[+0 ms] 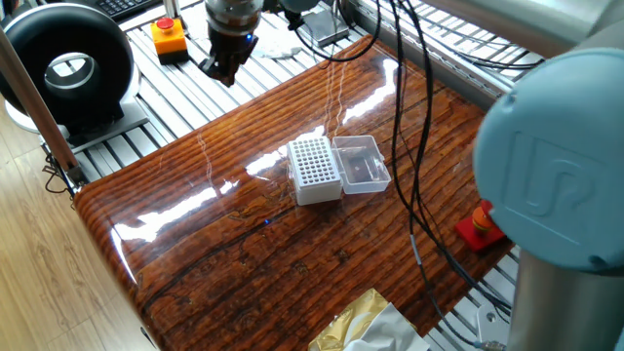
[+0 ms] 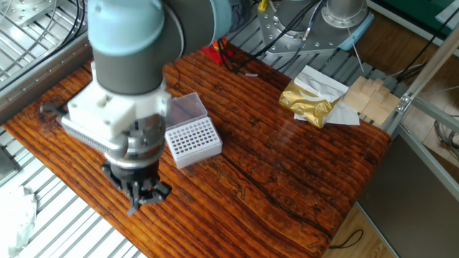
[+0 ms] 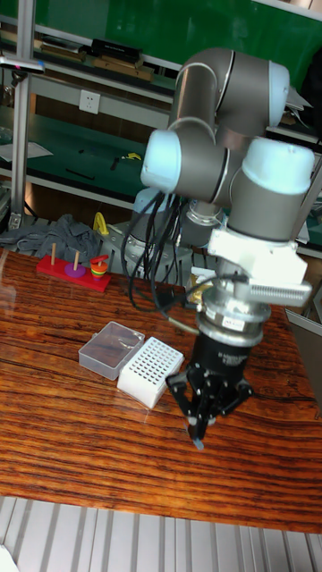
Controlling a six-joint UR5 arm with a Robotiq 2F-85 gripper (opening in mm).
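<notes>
A white tube rack [image 1: 315,171] with a grid of round holes stands upright on the glossy wooden table. Its clear lid [image 1: 362,164] lies folded open beside it, as the third exterior view also shows with the lid [image 3: 112,349] left of the rack [image 3: 150,370]. My gripper [image 3: 197,433] hangs above the table, to the right of the rack and nearer the camera there. The black fingers come together at a point, so it looks shut; a small greyish tip shows at the bottom, and no held object can be made out. In the second exterior view the gripper [image 2: 134,204] is apart from the rack [image 2: 193,142].
A gold-and-white tissue pack [image 2: 313,98] and wooden blocks [image 2: 371,98] lie near the table's far edge. A red base with pegs and rings [image 3: 74,274] sits at the back. Black cables [image 1: 414,146] hang over the table. Much of the tabletop is clear.
</notes>
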